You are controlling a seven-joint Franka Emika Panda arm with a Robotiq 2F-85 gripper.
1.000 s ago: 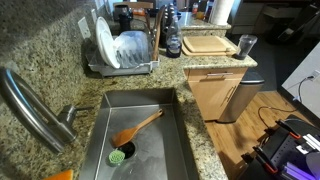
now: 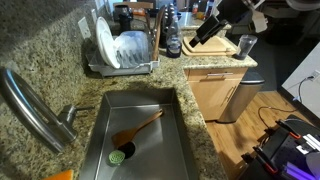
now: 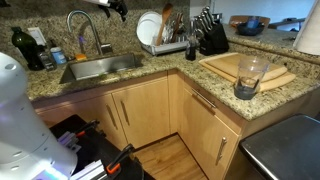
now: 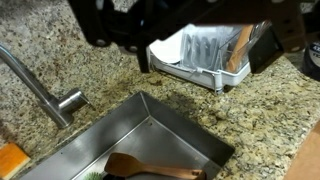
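In the wrist view my gripper stands open, its dark fingers wide apart with nothing between them. Behind them shows the white dish rack [image 4: 205, 76], on the counter well past the fingers. A wooden spoon [image 2: 136, 130] lies slanted in the sink [image 2: 168, 150]; its bowl and handle also show at the bottom of the wrist view. Beside the spoon's bowl is a green round scrubber [image 2: 116, 157], near the dark drain. Plates [image 2: 105, 42] stand in the rack. In exterior view 1 the gripper hangs above the counter, right of the rack.
The metal faucet [image 2: 38, 112] rises at the sink's left. An orange sponge [image 4: 12, 160] lies by it. Cutting boards [image 3: 246, 72] and a clear cup [image 3: 250, 77] occupy the far counter. A knife block [image 3: 213, 36] stands near the rack.
In exterior view 1 the arm has come in from the upper right and moved left, toward the dish rack. The spoon and scrubber lie where they were.
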